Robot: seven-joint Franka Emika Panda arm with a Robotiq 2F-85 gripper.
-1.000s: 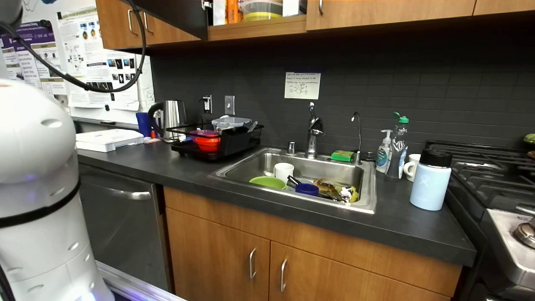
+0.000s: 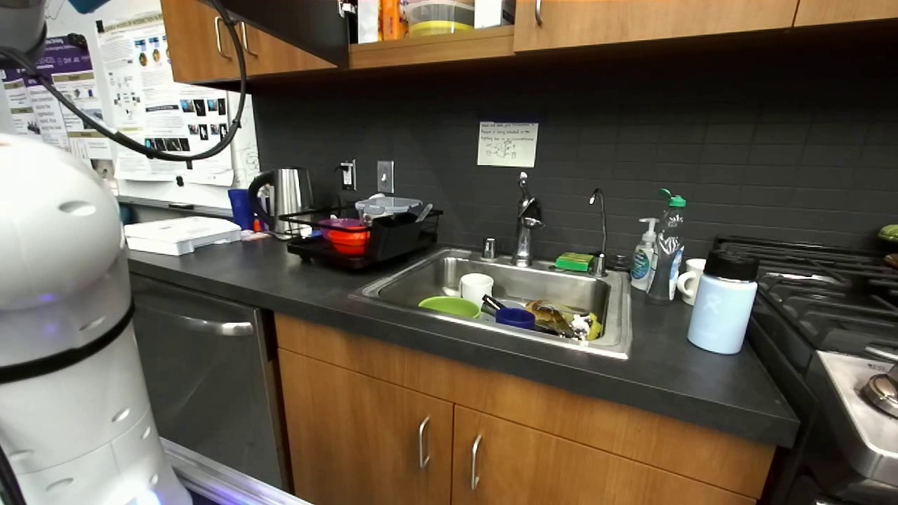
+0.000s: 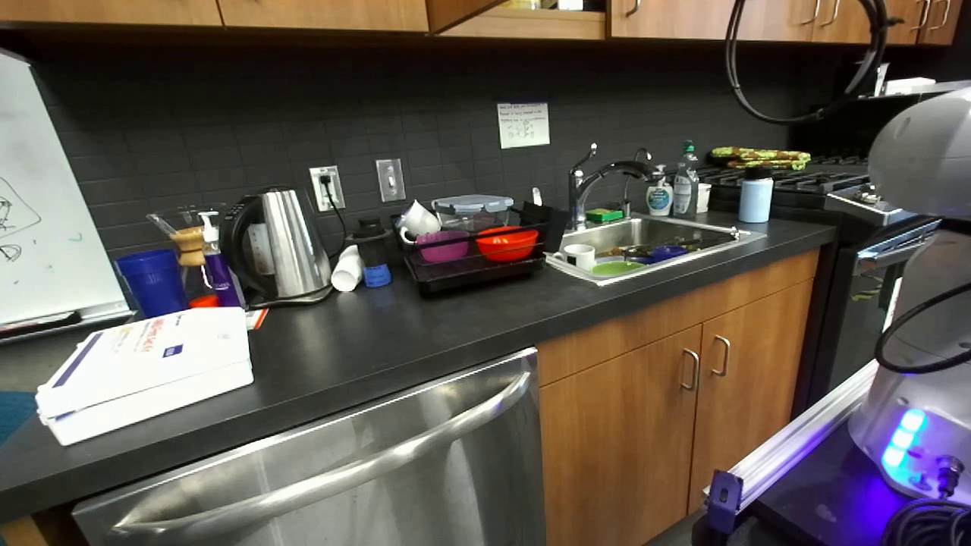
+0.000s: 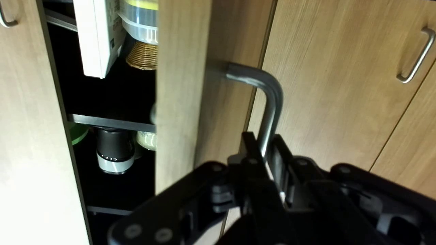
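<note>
In the wrist view, the fingers of my gripper are closed around a bent metal handle point(image 4: 274, 100). That handle is fixed to a wooden cabinet door point(image 4: 180, 90), seen nearly edge-on and standing open. Left of the door edge, dark shelves point(image 4: 112, 121) show inside the upper cabinet. Exterior view 1 shows the dark inner face of the open door point(image 2: 295, 25) at the top. Neither exterior view shows the gripper; it is beyond their frames.
Inside the cabinet are a white box point(image 4: 92, 36), a clear tub point(image 4: 141, 24) and a black-and-silver jar point(image 4: 115, 151). A closed cabinet door point(image 4: 343, 81) lies to the right. Below are the sink point(image 2: 396, 290) and a dish rack point(image 2: 404, 240).
The white arm at the left edge of exterior view 1 has shifted very slightly. The cabinet door looks the same, and nothing on the counter has moved.
</note>
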